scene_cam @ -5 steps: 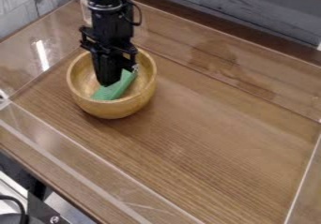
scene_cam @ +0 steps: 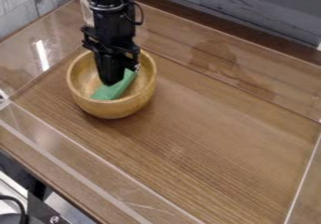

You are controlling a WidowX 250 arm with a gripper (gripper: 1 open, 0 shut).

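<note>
A yellow bowl (scene_cam: 127,107) stands on the wooden tray at the left of the camera view, with a green oblong object (scene_cam: 111,89) lying inside it. The black gripper (scene_cam: 119,76) reaches down from the top into the bowl, over the upper end of the green object. Its fingertips look close together and partly cover that end; whether they touch it is not clear.
The wide wooden surface (scene_cam: 220,143) is clear to the right and front. Raised edges run along the back and right. Black cables (scene_cam: 13,207) lie beyond the left edge at the lower left.
The gripper has shifted slightly right. The bowl and green object appear to have stayed in place.
</note>
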